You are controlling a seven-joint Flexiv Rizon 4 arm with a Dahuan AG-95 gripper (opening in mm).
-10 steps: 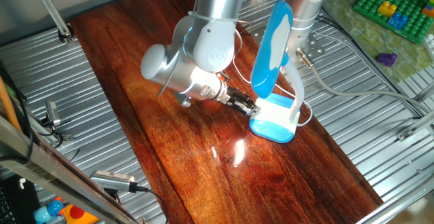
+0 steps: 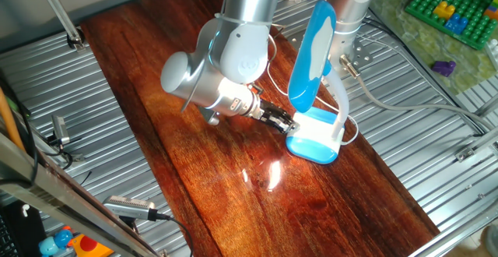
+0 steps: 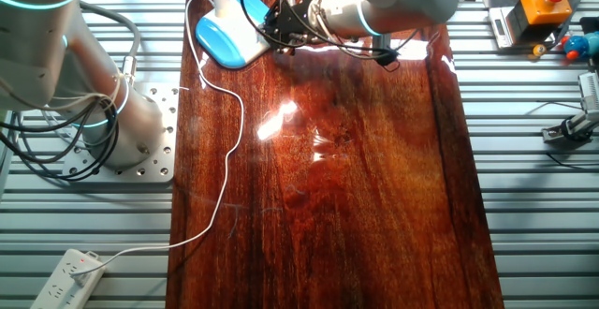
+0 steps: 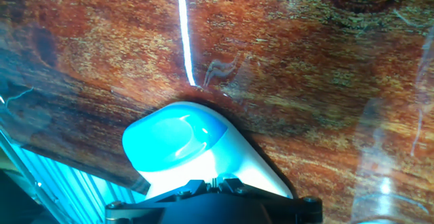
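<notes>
A blue and white desk lamp stands at the table's edge beside the robot's base, its long head (image 2: 313, 58) raised over its base (image 2: 315, 149). My gripper (image 2: 292, 126) reaches down to the white part of that base, its tips at or just over the surface. In the wrist view the two fingertips of the gripper are together, in front of the lamp base (image 4: 173, 139), and nothing shows between them. Exterior view 2 has the gripper (image 3: 269, 30) at the side of the base (image 3: 223, 45); actual contact is hard to tell.
A white cord (image 3: 234, 140) runs from the lamp across the wooden table (image 3: 374, 206) to a power strip (image 3: 65, 276). Most of the tabletop is bare. Off the table are an orange box with a red button (image 3: 543, 14) and a green brick plate (image 2: 455, 8).
</notes>
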